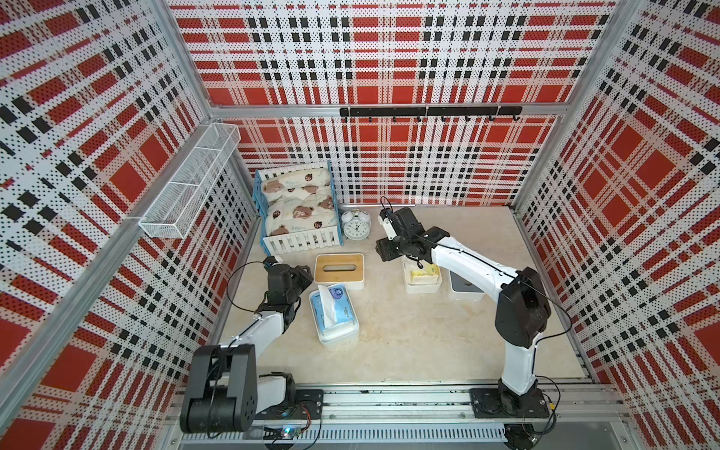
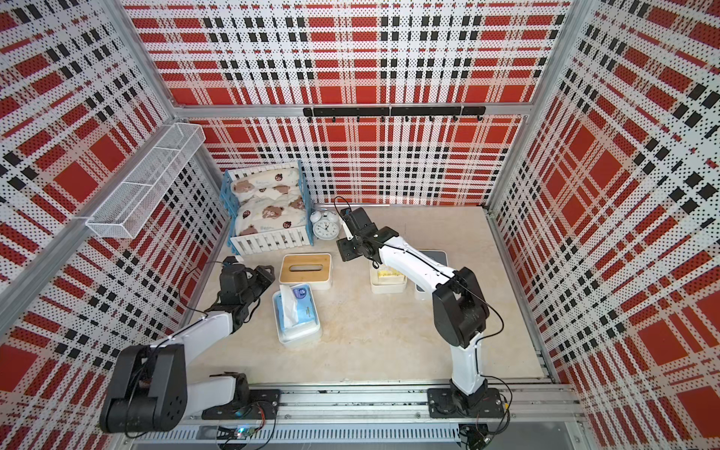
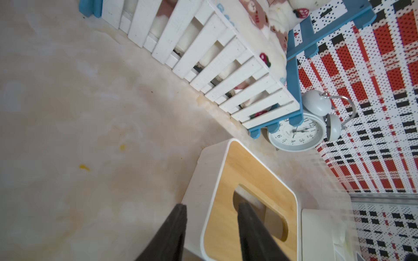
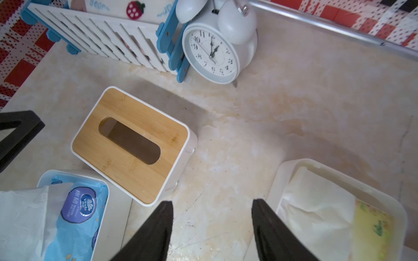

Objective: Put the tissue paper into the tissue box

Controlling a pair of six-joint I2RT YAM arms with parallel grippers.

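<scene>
A blue tissue pack (image 1: 333, 306) with a white sheet on top lies inside a white box base (image 1: 341, 337) at centre left. Just behind it is a white box with a bamboo lid (image 1: 339, 268) and an oval slot. To the right, a second open white box (image 4: 280, 167) holds a yellow tissue pack (image 4: 372, 232) with a white sheet (image 4: 317, 208) over it. My left gripper is part open beside the bamboo-lidded box, its fingers apart and empty. My right gripper hangs between the two boxes, fingers spread, nothing between them.
A grey-topped lid (image 1: 466, 285) rests to the right of the yellow pack's box. Behind stand a toy crib (image 1: 300, 206) and a white alarm clock (image 1: 355, 224). The front middle of the table (image 1: 405, 337) is clear.
</scene>
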